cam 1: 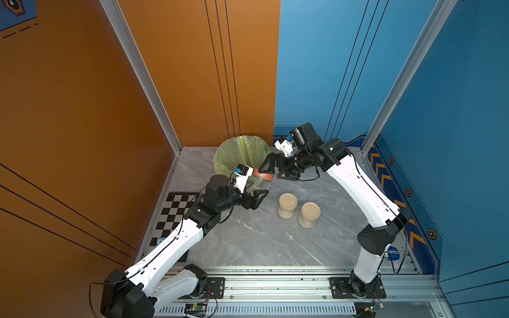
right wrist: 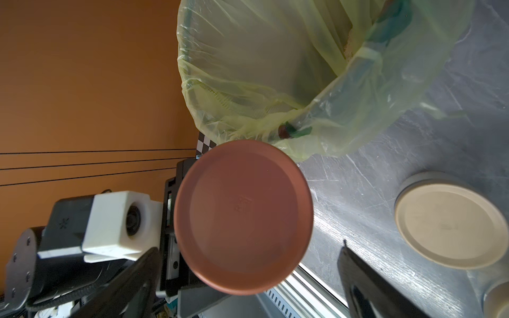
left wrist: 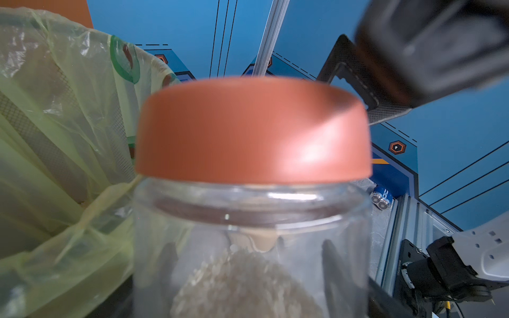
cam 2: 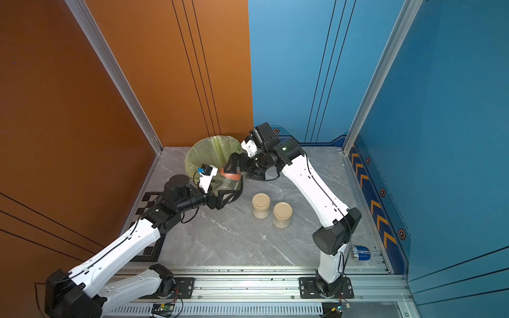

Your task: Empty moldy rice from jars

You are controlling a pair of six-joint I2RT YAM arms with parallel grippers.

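Observation:
A clear glass jar (left wrist: 251,212) with an orange-red lid (left wrist: 254,129) stands upright, a mound of pale rice (left wrist: 246,286) inside. My left gripper (cam 1: 253,197) is around the jar's body and part open, still moving, its fingers mostly hidden behind the glass in the left wrist view. Above the lid, my right gripper (cam 1: 276,165) is open; its fingers (right wrist: 365,281) stand apart on either side of the lid (right wrist: 244,217). Two more jars with cream lids, a left one (cam 1: 287,201) and a right one (cam 1: 309,212), stand on the table.
A bin lined with a yellow-green bag (cam 1: 241,148) stands open at the back, close behind the jar. A checkered board (cam 1: 172,214) lies at the left. A blue object (cam 2: 361,252) sits at the right front. Much of the grey table front (cam 1: 254,243) is clear.

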